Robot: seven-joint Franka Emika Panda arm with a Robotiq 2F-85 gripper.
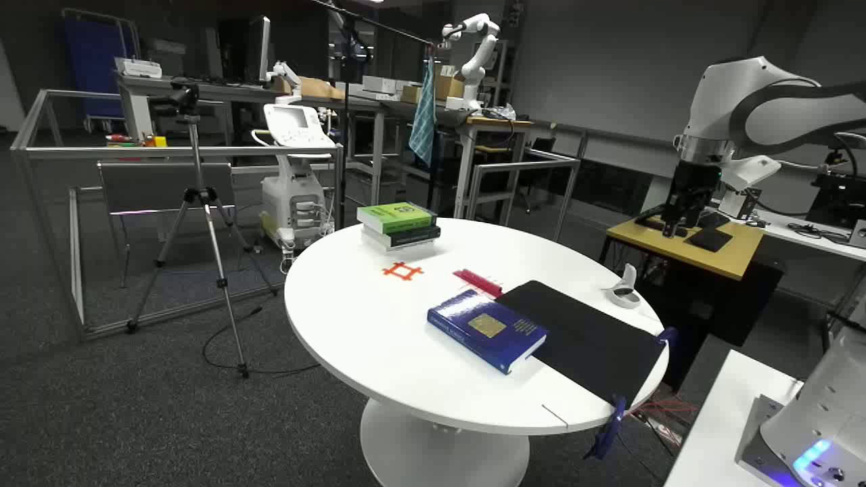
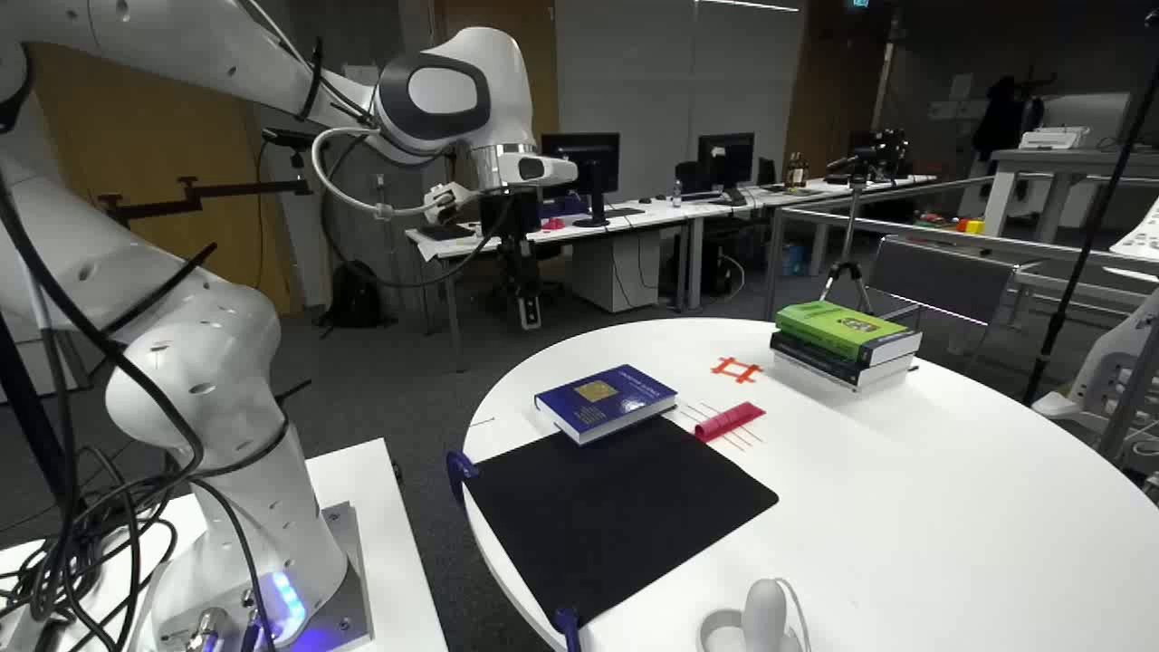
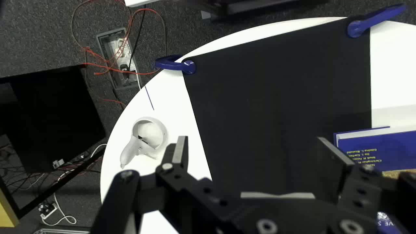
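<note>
My gripper is open in the wrist view, its two fingers wide apart with nothing between them. It hangs above the table; beneath it spreads a black mat (image 3: 273, 101), clamped at the table edge. A thick blue book (image 2: 606, 401) lies flat, partly on the mat and partly on the bare white tabletop. Further off, a green book (image 1: 396, 216) rests on top of a dark book (image 1: 414, 236) in a stack. Between the books and the mat lies a pinkish-red folded piece (image 2: 729, 420). An orange square outline (image 1: 402, 271) sits flat near the stack.
A white hand controller (image 3: 146, 138) lies beside the mat near the rim. Blue clamps (image 3: 173, 64) stick up at the mat's corners. The round white table (image 2: 924, 489) has wide bare room past the red piece.
</note>
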